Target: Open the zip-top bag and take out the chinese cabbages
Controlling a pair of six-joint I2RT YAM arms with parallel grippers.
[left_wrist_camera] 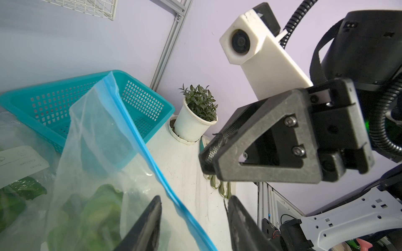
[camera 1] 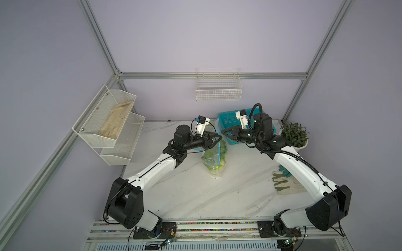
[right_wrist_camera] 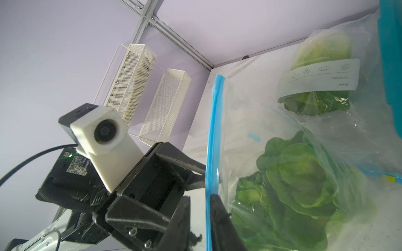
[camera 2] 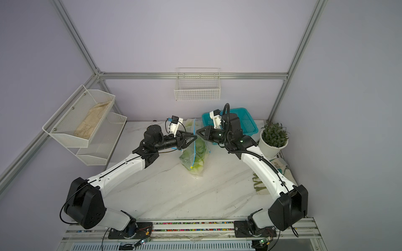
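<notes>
A clear zip top bag (right_wrist_camera: 268,125) with a blue zip strip (right_wrist_camera: 212,138) stands at mid-table, green cabbage (right_wrist_camera: 299,171) inside. Its top edge runs up between both grippers. My left gripper is part open, and the strip passes through the gap between its fingers without a visible pinch. Facing it from the right, my right gripper is also part open, with the strip running close along its right finger (right_wrist_camera: 222,221). The two gripper tips nearly meet at the bag's mouth. How far the zip is parted cannot be told.
A second clear bag (right_wrist_camera: 318,79) with cabbage and a white label lies behind. The teal basket (left_wrist_camera: 113,83) sits at the back right, a potted plant (camera 1: 294,134) further right. Front table (camera 1: 201,196) is clear; a cloth with dark green straps (camera 1: 291,184) lies right.
</notes>
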